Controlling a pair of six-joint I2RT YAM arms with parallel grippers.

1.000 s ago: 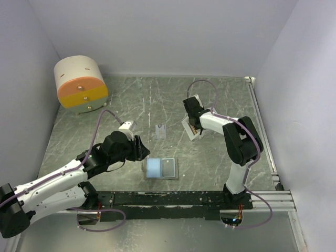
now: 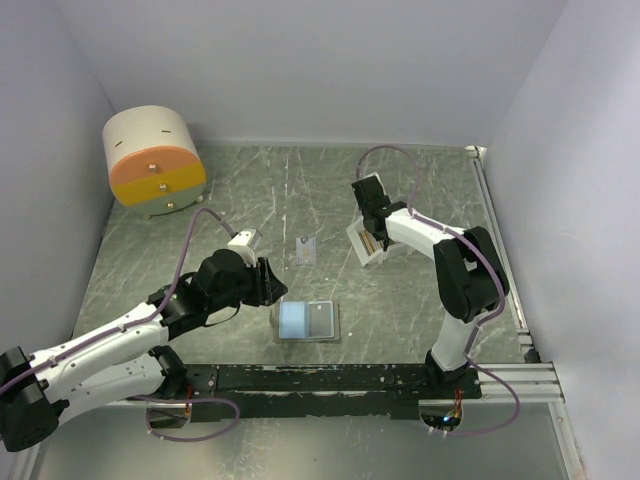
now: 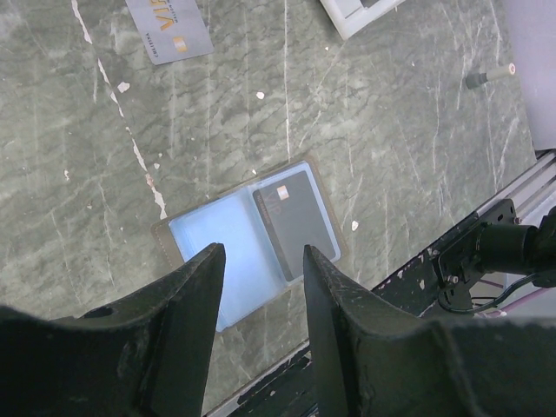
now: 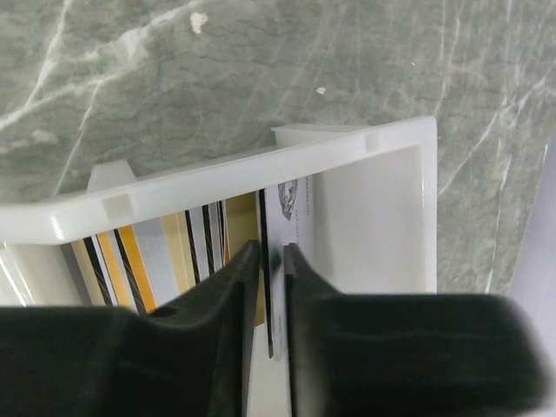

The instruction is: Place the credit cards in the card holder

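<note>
The white card holder (image 4: 393, 200) holds a row of cards (image 4: 149, 261) at its left end and a pale card (image 4: 294, 217) beside them. My right gripper is down at that pale card, shut, its fingertips against the holder's contents. My left gripper hangs above a tray (image 2: 310, 338) with a blue pad and a grey card (image 3: 295, 226), fingers apart with nothing between. A loose card (image 3: 169, 28) lies on the marble between tray and holder.
A rounded drawer box (image 2: 150, 140) with orange and yellow fronts stands at the back left. Walls bound the table at the back and sides; much of the marble surface is clear.
My right arm has shifted slightly toward the front and right over the holder since a second ago. My left arm looks unchanged.
</note>
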